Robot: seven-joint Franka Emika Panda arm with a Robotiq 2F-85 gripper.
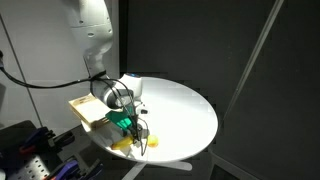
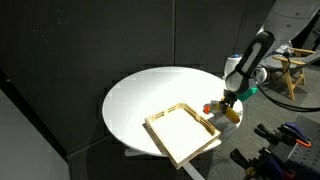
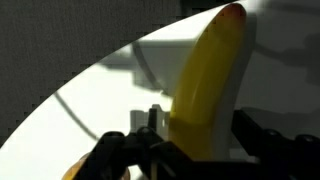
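Note:
A long yellow object (image 3: 207,75) with a reddish-brown tip, banana-like, lies on the white round table (image 3: 120,95). My gripper is right over its near end in the wrist view. The dark fingers stand apart, one on either side of the yellow body, and I cannot tell whether they touch it. From outside, the gripper (image 2: 229,104) reaches down close to the table's edge, by a yellow object (image 2: 233,115). In exterior view 1 the yellow object (image 1: 122,143) shows low beside the gripper, partly behind cables.
An orange round thing (image 3: 76,172) is at the wrist view's lower left. A red item (image 2: 207,107) lies near the gripper. Another yellow piece (image 1: 152,141) is to the right. A shallow wooden tray (image 2: 153,126) stands nearby; the table's far side is clear.

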